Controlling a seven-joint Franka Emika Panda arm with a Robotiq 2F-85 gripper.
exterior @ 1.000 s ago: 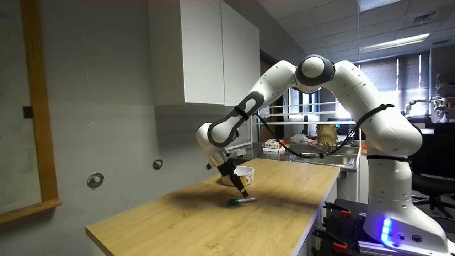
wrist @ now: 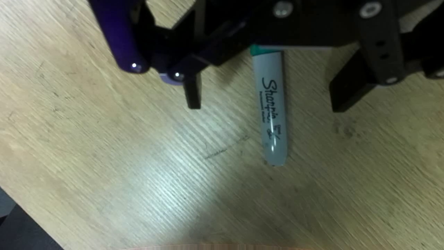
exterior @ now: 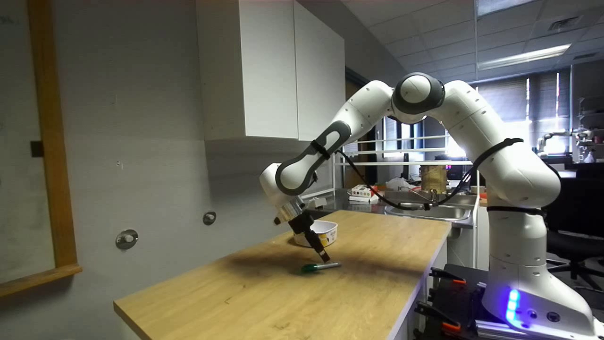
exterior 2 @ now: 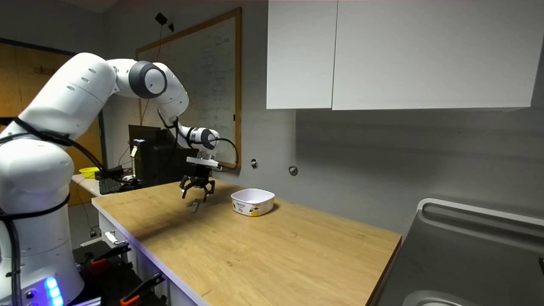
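A grey Sharpie marker [wrist: 272,108] with a green cap lies flat on the wooden counter. My gripper is open above it, one black fingertip on each side and a gap between each of them and the pen. In the wrist view the gripper body hides most of the cap. From exterior view 1 the marker [exterior: 321,267] shows just below the fingertips. A white tub [exterior 2: 252,202] with a yellow print stands upright on the counter, beside the gripper [exterior 2: 197,194] in exterior view 2.
The wooden counter [exterior 2: 285,245] is otherwise bare. A grey wall runs along its back edge, with white cabinets [exterior 2: 403,56] overhead. A sink [exterior: 441,212] lies beyond the counter's far end in exterior view 1.
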